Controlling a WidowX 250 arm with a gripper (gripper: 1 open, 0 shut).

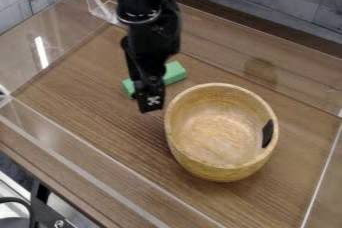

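My black gripper (147,84) hangs over the left-centre of the wooden table in the camera view, open, its fingers beside a green block (171,72) that is partly behind it. A round pale wooden bowl (221,157) with a small black patch on its right side sits at the lower right; it looks empty.
The table (74,122) is otherwise clear on the left and at the front. A grey wall (267,2) runs along the back. A black cable lies at the lower left edge.
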